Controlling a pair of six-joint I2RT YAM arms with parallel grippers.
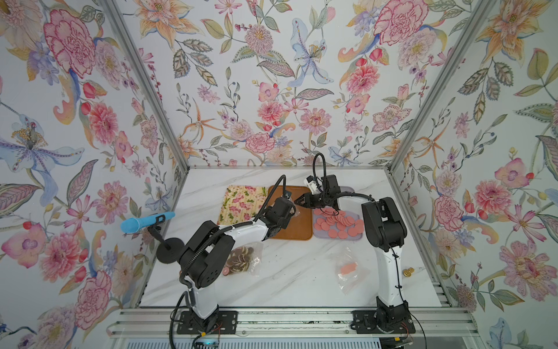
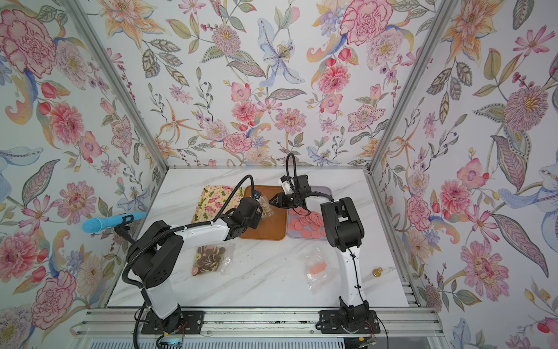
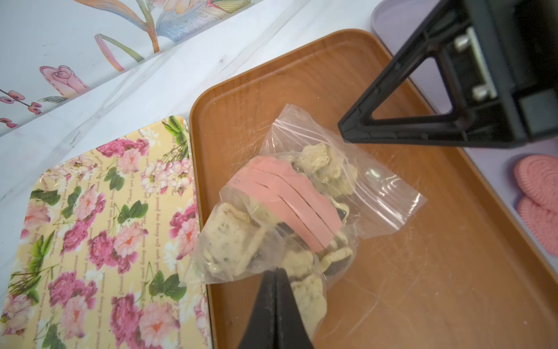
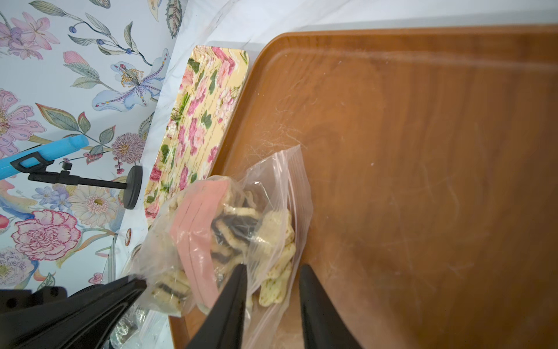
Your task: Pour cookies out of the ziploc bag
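A clear ziploc bag (image 3: 261, 221) of pale, lumpy cookies with a pink label lies on the brown tray (image 3: 424, 267), near its left rim. In the left wrist view my left gripper is shut, its tips just beside the bag's near side, with nothing visible between them. My right gripper stands open at the bag's zip side; in the right wrist view the bag's edge shows behind and between its fingers.
A floral tray (image 3: 116, 226) lies left, a lilac tray (image 1: 343, 232) with pink cookies right. Two other bags (image 2: 212, 258) lie at the front. A blue object on a stand (image 1: 168, 250) is at far left; front centre is clear.
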